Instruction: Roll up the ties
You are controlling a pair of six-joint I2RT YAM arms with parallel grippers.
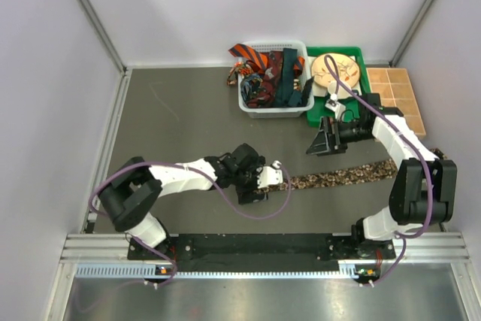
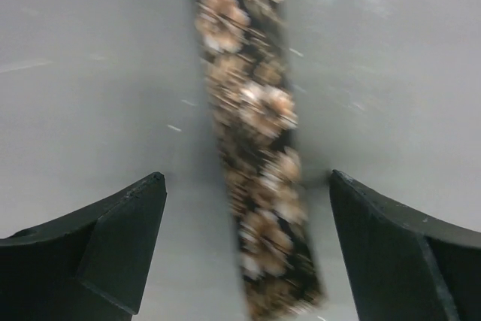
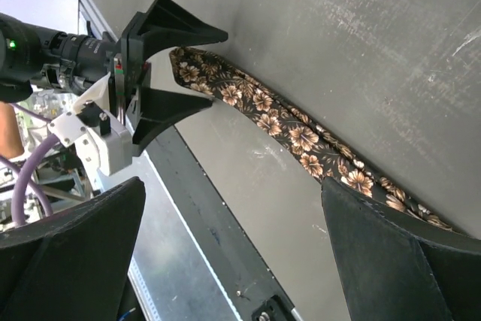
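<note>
A dark tie with a tan flower pattern (image 1: 338, 177) lies in a long flat strip across the front of the table, reaching toward the right wall. Over its left end stands my left gripper (image 1: 254, 192), its fingers apart on either side of the strip. The tie's end (image 2: 278, 261) shows between those fingers in the left wrist view, not pinched. My right gripper (image 1: 323, 142) hangs open above bare table behind the tie, nothing in it. From the right wrist view, the left gripper straddles the tie's end (image 3: 195, 65).
A white basket (image 1: 274, 113) of rolled and loose ties stands at the back. Beside it are a green tray (image 1: 365, 84) with a round tan disc (image 1: 336, 71), and a wooden divided box (image 1: 402, 92). Table at the left is clear.
</note>
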